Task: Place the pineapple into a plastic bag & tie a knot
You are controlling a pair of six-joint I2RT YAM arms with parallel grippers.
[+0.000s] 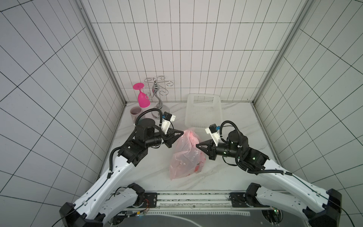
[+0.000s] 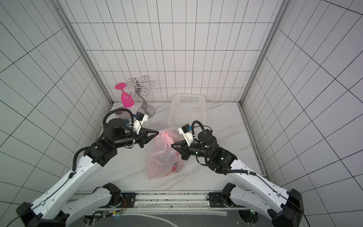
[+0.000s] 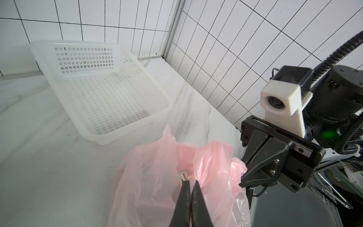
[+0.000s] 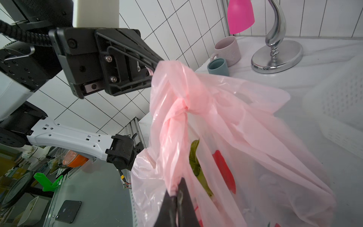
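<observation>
The translucent pink plastic bag (image 1: 186,158) is gathered at its top into a knot-like bunch (image 4: 184,104), with green leaves (image 4: 196,166) and red showing through. My left gripper (image 1: 182,132) is shut at the bag's upper left; in its wrist view the fingertips meet in front of the pink plastic. My right gripper (image 1: 197,145) is shut at the bag's right side, its fingertips against a hanging twist of plastic in the right wrist view; whether it grips that is hard to tell.
A white basket (image 1: 203,109) stands behind the bag. At back left are a chrome stand (image 1: 160,110) with a pink goblet (image 1: 143,99), a pink mug (image 4: 230,51) and a teal cup (image 4: 217,68). The counter's right side has free room.
</observation>
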